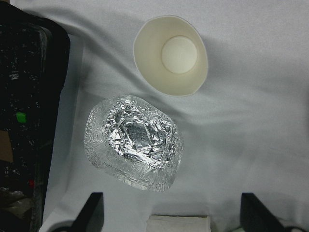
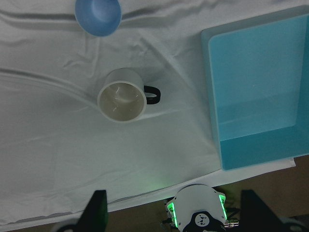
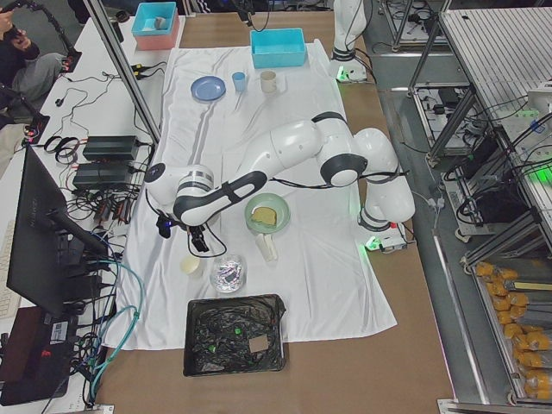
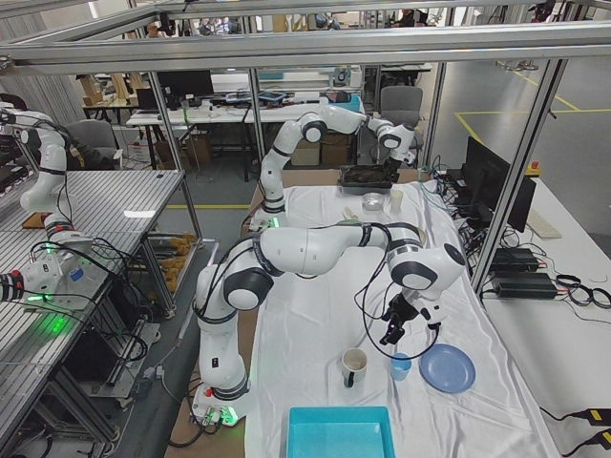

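Note:
My left gripper hangs open above the cream cup (image 1: 171, 55) and the foil container (image 1: 131, 142), beside the black tray (image 1: 21, 159); nothing shows between its fingertips. In the left camera view it hides part of the cloth near the cup. A pale strip (image 3: 266, 247) lies below the green plate (image 3: 267, 203), which holds a yellowish item (image 3: 264, 216). My right gripper is open above the far end of the cloth, over a white mug (image 2: 118, 106), a blue cup (image 2: 98, 14) and a teal bin (image 2: 256, 82), with nothing between its fingertips.
A blue plate (image 4: 447, 367) lies beside the blue cup. Much of the white cloth (image 3: 310, 293) around the green plate is clear. A monitor, cables and dark boxes line the side desk on the left of the left camera view.

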